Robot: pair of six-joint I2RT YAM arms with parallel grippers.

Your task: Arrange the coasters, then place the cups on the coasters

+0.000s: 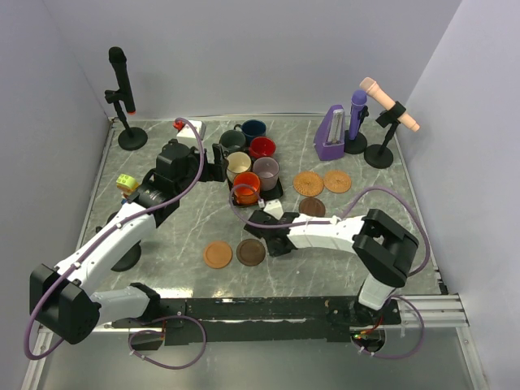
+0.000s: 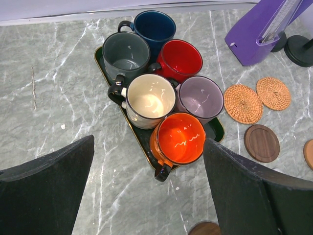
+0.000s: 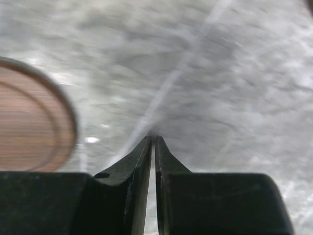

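Observation:
Cups crowd a dark tray (image 2: pixel 128 128): an orange cup (image 2: pixel 183 138) at its near end, a cream cup (image 2: pixel 150 96), a mauve cup (image 2: pixel 200 97), a red cup (image 2: pixel 180 58), a grey-green cup (image 2: pixel 126 53) and a blue cup (image 2: pixel 155 28). Left of the tray, my left gripper (image 1: pixel 219 162) is open and holds nothing. At the front lie a light brown coaster (image 1: pixel 218 254) and a dark wooden coaster (image 1: pixel 251 252). My right gripper is nearly shut low over the table beside a dark coaster (image 3: pixel 29 120); a narrow gap shows between its tips.
Two woven coasters (image 1: pixel 309 183) and another dark coaster (image 1: pixel 312 207) lie right of the tray. A purple holder (image 1: pixel 329 138) and microphones on stands (image 1: pixel 379 156) occupy the back right. Bare marble (image 1: pixel 183 231) stretches left of the front coasters.

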